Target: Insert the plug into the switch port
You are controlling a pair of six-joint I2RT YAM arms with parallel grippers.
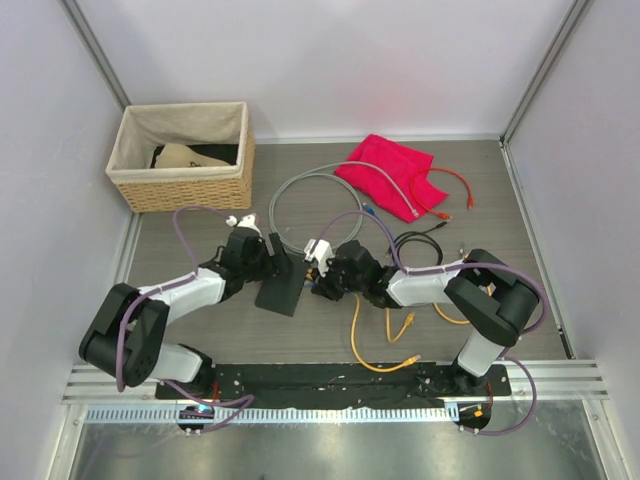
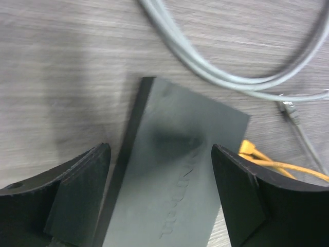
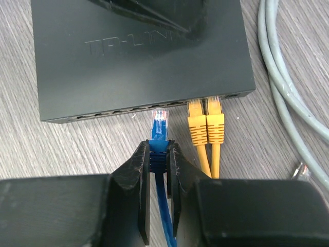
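The black TP-LINK switch lies on the desk, its port row facing right in the top view. My right gripper is shut on a blue cable's plug, whose clear tip sits just short of the port row, left of two yellow plugs seated in the switch. My left gripper is part open, fingers over the switch, nothing seen held between them.
Grey cable coils lie beyond the switch, loose yellow and black cables to the right. A red cloth and a wicker basket are at the back. The desk's left front is fairly clear.
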